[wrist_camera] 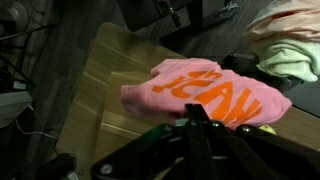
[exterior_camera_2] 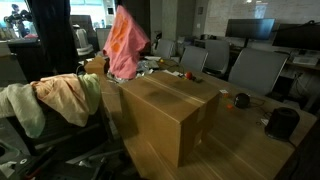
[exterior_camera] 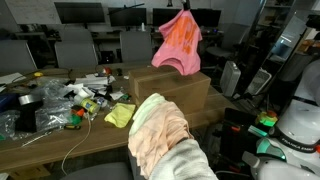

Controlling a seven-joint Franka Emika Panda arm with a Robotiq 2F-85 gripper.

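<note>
A pink cloth with orange lettering (exterior_camera: pixel 180 42) hangs in the air, bunched at its top, with my gripper shut on it. In exterior view 2 the cloth (exterior_camera_2: pixel 126 45) hangs over the far left end of a large cardboard box (exterior_camera_2: pixel 165 112). From the wrist, the cloth (wrist_camera: pixel 205 88) spreads out below the dark fingers, which hide the pinched part. Peach and white towels (exterior_camera: pixel 160 135) lie draped at the front, apart from the hanging cloth. The box's front (exterior_camera: pixel 175 88) shows beneath the cloth in exterior view 1.
A yellow cloth (exterior_camera: pixel 120 115) lies on the wooden table, near a clutter of tools, cables and plastic bags (exterior_camera: pixel 40 118) on the left. Office chairs (exterior_camera_2: pixel 258 75) and monitors stand behind. The box top (exterior_camera_2: pixel 175 92) looks clear on its right part.
</note>
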